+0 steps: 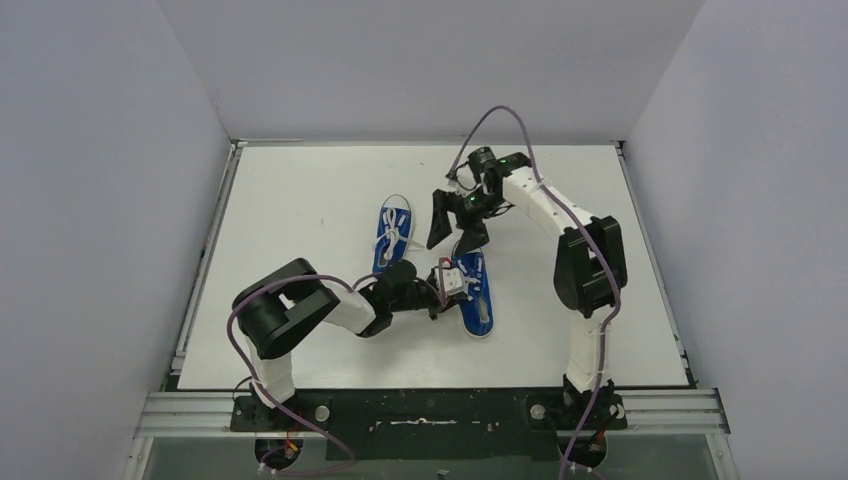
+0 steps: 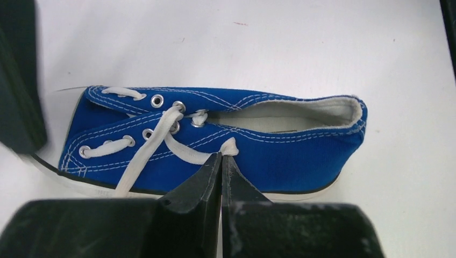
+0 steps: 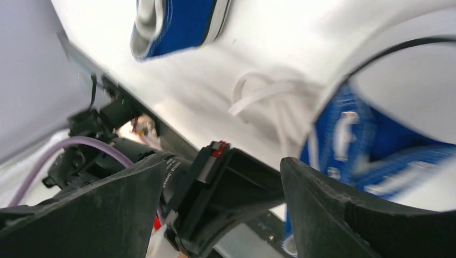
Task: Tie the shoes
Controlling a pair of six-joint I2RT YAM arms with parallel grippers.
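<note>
Two blue canvas shoes with white laces lie on the white table: the left shoe [image 1: 390, 236] has its laces over the top, the right shoe [image 1: 476, 298] lies under my grippers. In the left wrist view my left gripper is shut on the tip of a white lace [image 2: 189, 153] at that shoe's side; another lace strand hangs down toward the sole. My right gripper [image 1: 456, 235] is raised over the toe end of the right shoe, fingers spread wide; its wrist view is partly blurred.
The table [image 1: 290, 190] is clear at the back left and on the right. Grey walls enclose it at the sides and back.
</note>
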